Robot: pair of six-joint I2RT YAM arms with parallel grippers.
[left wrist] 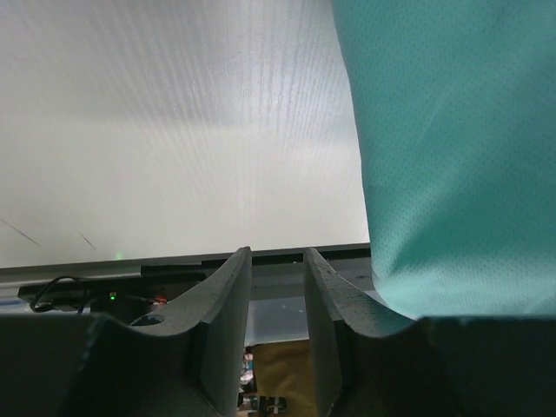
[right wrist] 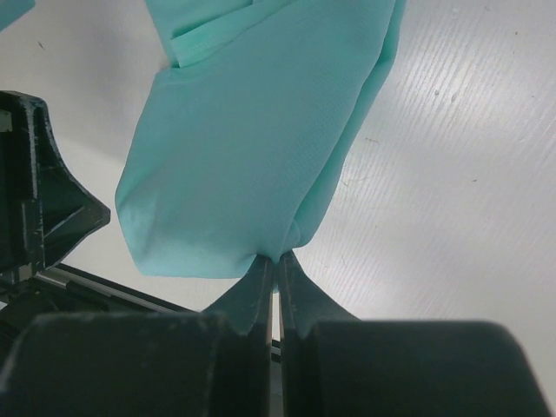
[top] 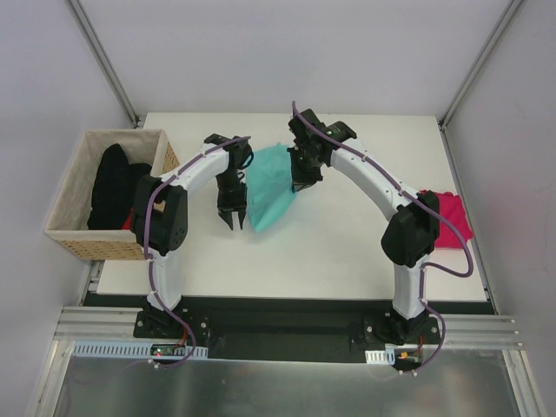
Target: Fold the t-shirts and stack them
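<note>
A teal t-shirt lies around the middle of the white table, partly folded, with its near part drawn up by my right gripper. In the right wrist view that gripper is shut with a corner of the teal cloth pinched at its fingertips. Just left of the shirt, my left gripper stands with its fingers apart. The left wrist view shows nothing between those fingers, while the teal cloth lies off to their right. Part of the shirt is hidden under the arms.
A wicker basket at the left holds black cloth and some red cloth. A red folded cloth lies at the table's right edge. Bare table spreads between it and the teal shirt.
</note>
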